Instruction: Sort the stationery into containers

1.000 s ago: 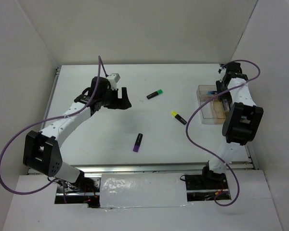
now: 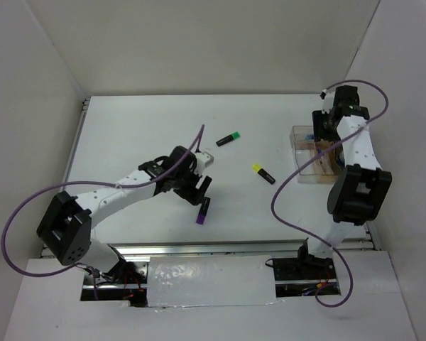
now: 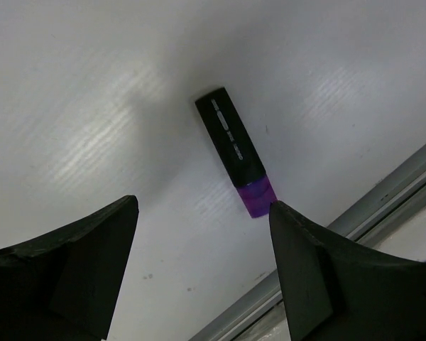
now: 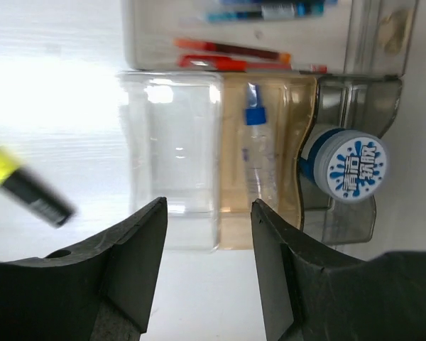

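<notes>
A black marker with a purple end [image 3: 231, 135] lies on the table in the left wrist view. My left gripper hovers above it, fingers apart and empty. Two more markers lie loose, one with a green end [image 2: 228, 138] and one with a yellow end [image 2: 263, 173]. Over the divided clear container [image 2: 307, 177] at the right, my right gripper is open with nothing between its fingers. A clear tube with a blue cap [image 4: 259, 153] lies in the tan-floored compartment. Pens [image 4: 234, 62] lie in the compartment at the top of the right wrist view.
The clear-walled compartment [image 4: 177, 142] looks empty. A round white-lidded jar [image 4: 356, 165] fills part of the compartment beside the tube. The right wall [image 2: 405, 142] is close to the right arm. Open table spreads at the left and back.
My left gripper has swung right and toward the front edge, reaching the purple-ended marker. The right arm has shifted slightly over the container. The loose markers have stayed in place.
</notes>
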